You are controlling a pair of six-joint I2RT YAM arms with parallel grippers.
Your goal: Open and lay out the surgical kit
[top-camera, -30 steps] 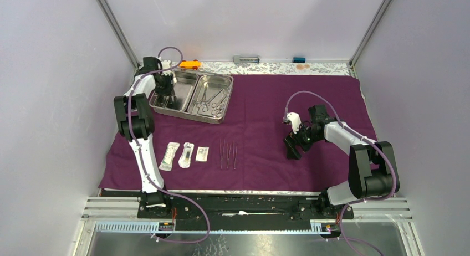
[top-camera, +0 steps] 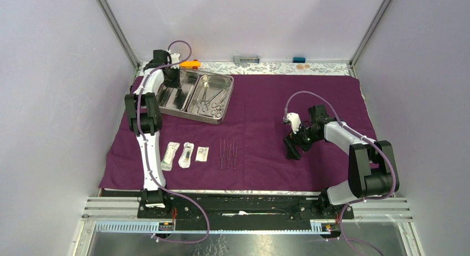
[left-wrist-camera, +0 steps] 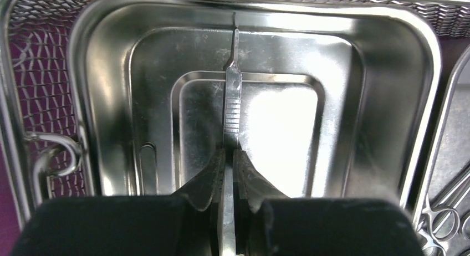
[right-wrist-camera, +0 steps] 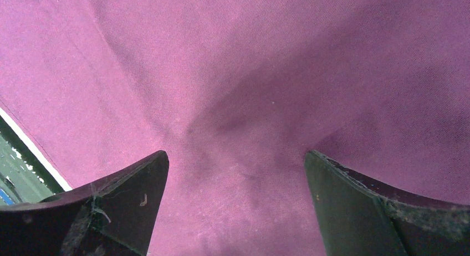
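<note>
My left gripper is shut on a slim metal scalpel handle (left-wrist-camera: 233,101) marked with ruled lines. It reaches down into the left section of the steel tray (left-wrist-camera: 80,101); whether the handle is clear of the tray's floor I cannot tell. Scissor-like instruments (top-camera: 215,101) lie in the right section. On the purple cloth are two long sealed packets (top-camera: 169,155) side by side, a small square packet (top-camera: 202,154) and several thin tweezers (top-camera: 228,154). Over the cloth's right half my right gripper hangs open, bare cloth between its fingers.
A mesh basket wall (left-wrist-camera: 47,84) with a wire loop borders the tray section. Behind the tray sits an orange toy-like object (top-camera: 190,64). A grey box (top-camera: 246,59) and a blue block (top-camera: 299,60) stand along the back edge. The cloth's middle and right are mostly free.
My left arm has shifted rightward and slightly back over the tray's left section. The right arm and the laid-out items stay put.
</note>
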